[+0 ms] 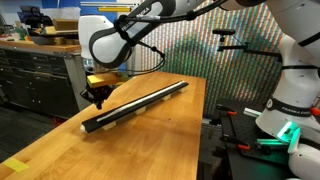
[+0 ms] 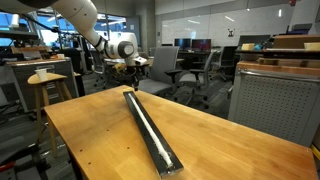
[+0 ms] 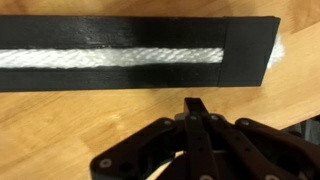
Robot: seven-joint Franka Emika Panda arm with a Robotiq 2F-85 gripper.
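Observation:
A long black channel (image 2: 156, 140) lies on the wooden table, with a white rope (image 2: 147, 122) running along its middle. In the wrist view the channel (image 3: 110, 78) crosses the upper part, and the rope (image 3: 120, 57) passes under a black cover at the right end, its frayed white tip (image 3: 276, 50) sticking out beyond. My gripper is shut, and nothing shows between its fingers. It hovers beside the channel's near edge, apart from the rope. In exterior view 1 my gripper (image 1: 99, 104) is above the left end of the channel (image 1: 140, 106).
The wooden table (image 1: 150, 150) is bare on both sides of the channel. A yellow patch (image 1: 15, 164) lies at its left edge. Office chairs (image 2: 196, 80) stand behind the table, and a stool (image 2: 50, 90) is beside it.

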